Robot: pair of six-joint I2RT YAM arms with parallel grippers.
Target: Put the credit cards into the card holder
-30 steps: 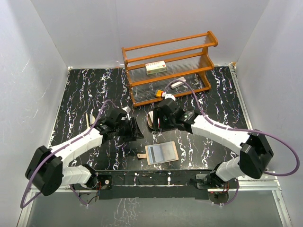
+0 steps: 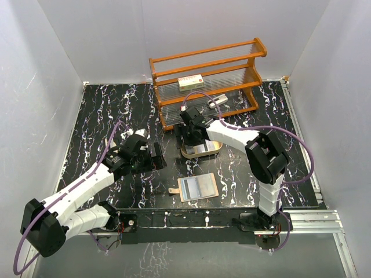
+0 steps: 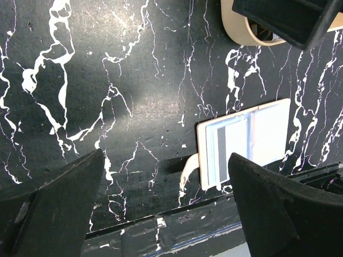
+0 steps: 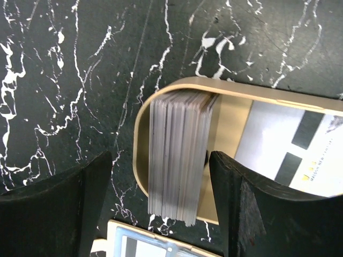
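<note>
A stack of cards (image 4: 177, 155) stands on edge at the left end of a beige oval tray (image 4: 268, 95), with flat cards (image 4: 297, 150) beside it. My right gripper is open, its fingers either side of the stack from above; whether they touch it is unclear. The card holder (image 2: 197, 187), a flat sleeved holder with a tab, lies at the front of the table, also in the left wrist view (image 3: 244, 144). My left gripper hangs open above bare marble, left of the holder.
A wooden rack (image 2: 206, 49) with a small box (image 2: 190, 82) and a white object (image 2: 218, 101) stands behind the tray. Marble is clear at the right of the table.
My right gripper has moved left and down onto the tray's left end. My left gripper has moved slightly left.
</note>
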